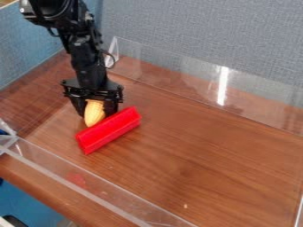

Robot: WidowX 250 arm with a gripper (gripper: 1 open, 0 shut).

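My black gripper (94,96) is shut on a yellow oblong object (94,115) at the left of the wooden table. The object's top is hidden behind the fingers. A red rectangular block (108,131) lies diagonally just to the front right of the yellow object, touching it or very close.
Clear plastic walls (231,97) border the table at the back and along the front left. A white bracket (5,140) stands at the left edge. The middle and right of the table are clear.
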